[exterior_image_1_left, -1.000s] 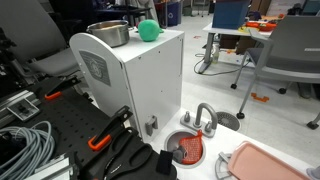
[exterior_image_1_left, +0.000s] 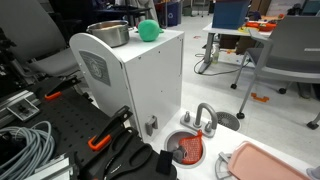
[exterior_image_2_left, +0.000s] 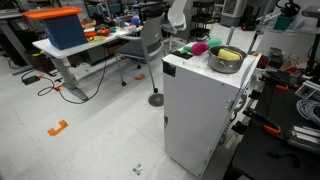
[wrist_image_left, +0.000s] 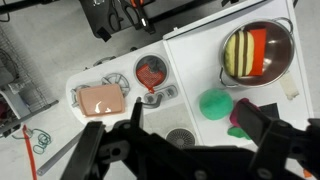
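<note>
In the wrist view my gripper stands open, its two black fingers (wrist_image_left: 118, 142) wide apart with nothing between them. It hangs high over the toy kitchen, and the fingers appear to touch nothing. Ahead and to the right of the fingers is a metal pot (wrist_image_left: 283, 66), holding a striped piece (wrist_image_left: 238, 53) and an orange-red piece (wrist_image_left: 259, 50). Beside the pot lies a round green object (wrist_image_left: 215, 103). A dark red toy vegetable with green leaves is partly hidden behind the right finger. I cannot make out the gripper in either exterior view.
Right of the counter (exterior_image_1_left: 155, 75) is a sink (exterior_image_1_left: 175, 159) with a red utensil (exterior_image_1_left: 199, 138) and a curved faucet (exterior_image_1_left: 207, 108). A pink board (exterior_image_1_left: 262, 163) lies beside it. Coiled cable (exterior_image_1_left: 25, 150) and black clamps (exterior_image_1_left: 125, 155) lie on the dark table.
</note>
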